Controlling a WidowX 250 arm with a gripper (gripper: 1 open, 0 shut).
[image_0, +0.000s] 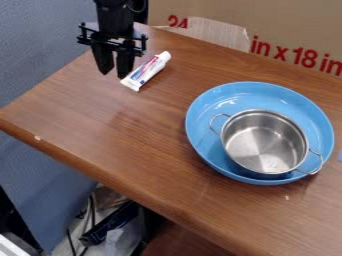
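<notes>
My black gripper (114, 62) hangs at the top left, its two fingers apart above the wooden table, just left of a white, red and blue toothpaste tube (146, 71). Nothing shows between the fingers. The tube lies diagonally on the table. On the right, a steel pot (263, 142) with two wire handles sits in a blue plate (214, 103).
The wooden table (120, 140) is clear across its left and front. A cardboard box (294, 30) stands behind it. A grey-blue surface borders the table on the left, with cables and clutter below the front-left edge.
</notes>
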